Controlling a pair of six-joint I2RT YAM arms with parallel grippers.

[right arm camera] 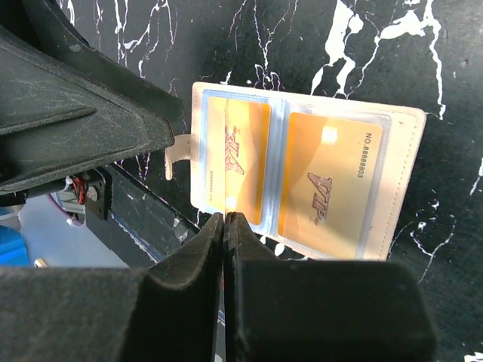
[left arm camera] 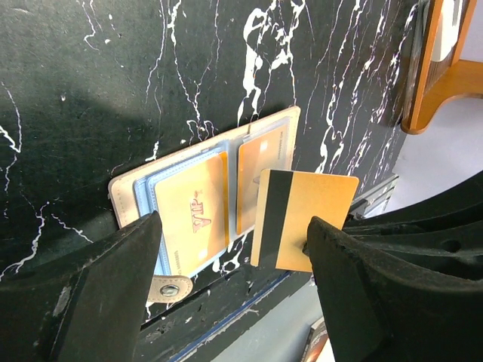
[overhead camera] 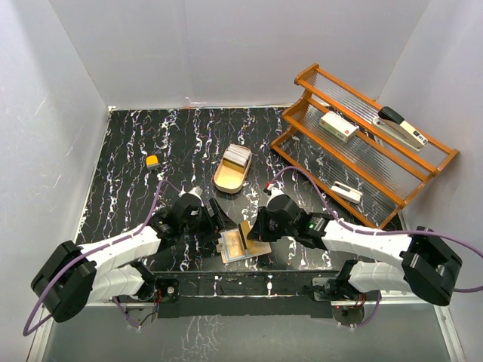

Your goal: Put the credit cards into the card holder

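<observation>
An open card holder point(overhead camera: 234, 256) lies at the front middle, cream with orange cards point(left arm camera: 193, 215) in clear sleeves. Over it my right gripper is shut on an orange card with a dark stripe point(left arm camera: 306, 219), seen broadside in the left wrist view and as a thin upright line in the right wrist view. My left gripper point(overhead camera: 222, 225) stands open just left of that card, above the holder, nothing between its fingers.
A tan container point(overhead camera: 230, 179) with white items stands behind the holder. A wooden rack point(overhead camera: 355, 154) with boxes is at the right, a small yellow object point(overhead camera: 152, 161) at the left. The left back table is clear.
</observation>
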